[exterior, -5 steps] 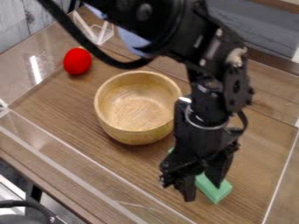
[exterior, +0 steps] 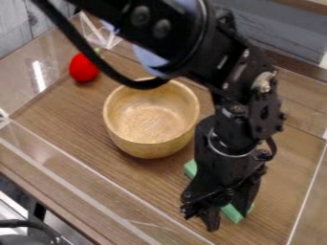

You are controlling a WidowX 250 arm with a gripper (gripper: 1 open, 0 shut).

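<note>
My black gripper (exterior: 208,205) is low over the table at the right, on a green block (exterior: 196,168) that shows behind and beside its fingers, lying at a slant. The fingers reach round it, though their tips are partly hidden, so the hold is hard to make out exactly. A tan wooden bowl (exterior: 147,121) stands upright to the left of the gripper, apart from the block.
A red tomato-like object (exterior: 83,68) sits at the back left. The blue at the top is part of my arm. The wooden table (exterior: 90,163) is clear at the front left and to the right of the gripper.
The gripper has shifted over the green block, and now covers more of its right end. The bowl and red object have not moved.
</note>
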